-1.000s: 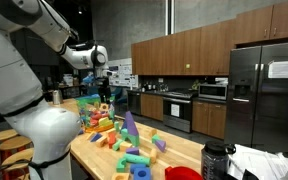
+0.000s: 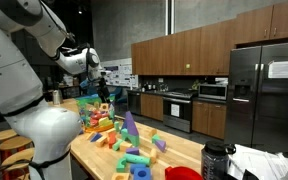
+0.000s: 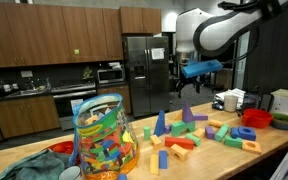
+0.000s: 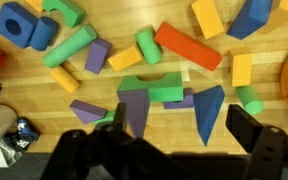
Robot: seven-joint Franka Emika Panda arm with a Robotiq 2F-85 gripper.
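Note:
My gripper hangs open above the wooden table, with clear space between it and the blocks in exterior view 2. Its dark fingers [image 4: 246,128] stand wide apart in the wrist view, nothing held between them. Below lie a green arch block [image 4: 150,84], a purple wedge [image 4: 135,108], a blue triangle [image 4: 209,112] and a small purple block [image 4: 181,100]. Farther up in that view are a long red block [image 4: 190,46], a green cylinder [image 4: 76,46] and several orange blocks. The purple wedge [image 3: 187,113] points upward in exterior view 2.
A clear container [image 3: 106,140] full of coloured blocks stands on the table at the left of exterior view 2. Toward the right are a red pot [image 3: 254,118] and a green bowl [image 3: 283,121]. A black canister [image 2: 215,160] stands near the white cloth [image 2: 262,163].
The wrist end of my arm has shifted slightly in exterior view 1. The blocks and other table items show no visible movement.

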